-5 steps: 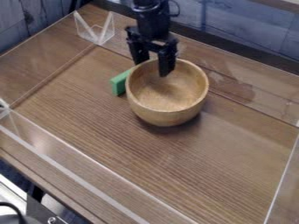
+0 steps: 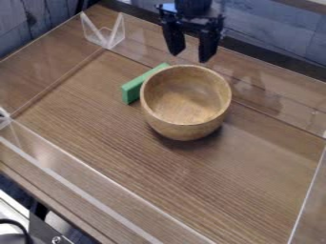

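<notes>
A wooden bowl [image 2: 186, 112] sits empty on the wooden tray floor [image 2: 152, 181], right of centre. A green stick-like block [image 2: 137, 88] lies against its left side, partly behind the rim. My black gripper [image 2: 192, 46] hangs above and behind the bowl at the top of the view, open, with nothing seen between its fingers.
The tray's walls run along the left and back. Broad bare floor lies in front of the bowl and to its left and right. A clear plastic V-shaped piece is at the upper left, and clear plastic walls are at the edges.
My gripper has moved up and back, away from the bowl, and a little to the right. The bowl and green block look in about the same places.
</notes>
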